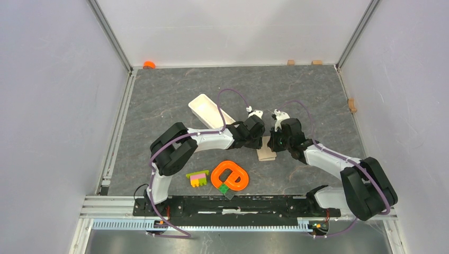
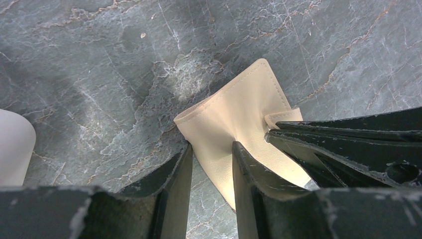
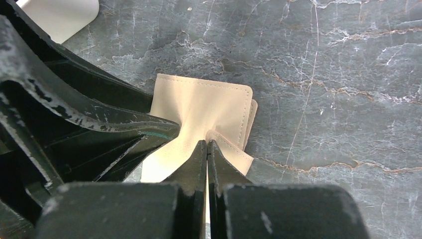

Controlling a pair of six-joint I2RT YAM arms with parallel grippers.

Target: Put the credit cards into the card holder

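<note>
The beige leather card holder (image 1: 266, 153) lies on the grey table between my two arms. In the left wrist view, its stitched upper edge (image 2: 226, 98) gapes slightly at the left corner. My left gripper is part open over that left side, its fingertips apart with the leather showing between them. My right gripper is shut at the holder's small flap (image 3: 231, 152), whose raised, curled edge appears pinched at the fingertips. No credit card can be made out in any view.
Behind the left arm stands a cream tray (image 1: 204, 107), partly covered. Nearer the front are an orange ring-shaped piece (image 1: 241, 177) and toy blocks (image 1: 198, 179). An orange object (image 1: 149, 64) sits at the back left. Both grippers are close together; the back right table is clear.
</note>
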